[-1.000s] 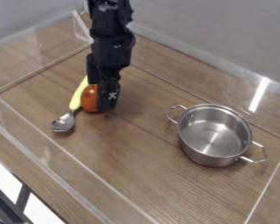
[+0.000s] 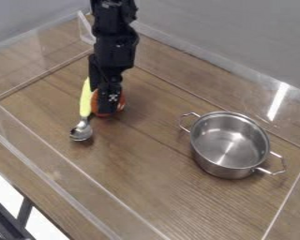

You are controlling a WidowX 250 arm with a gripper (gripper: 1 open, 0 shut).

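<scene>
The black gripper (image 2: 108, 86) hangs at the upper left over a red-orange round object (image 2: 109, 108), its fingers around or in front of it; whether they grip it cannot be told. Just left of it lies a ladle-like spoon with a yellow handle (image 2: 86, 97) and a metal head (image 2: 82, 131). The gripper partly hides the red-orange object.
A steel pot (image 2: 228, 142) with two side handles stands on the right of the wooden surface (image 2: 140, 187). Pale walls border the back and left. The front middle of the surface is clear.
The gripper has moved slightly and now covers more of the red-orange object. The spoon has shifted slightly to the right. The pot is unmoved.
</scene>
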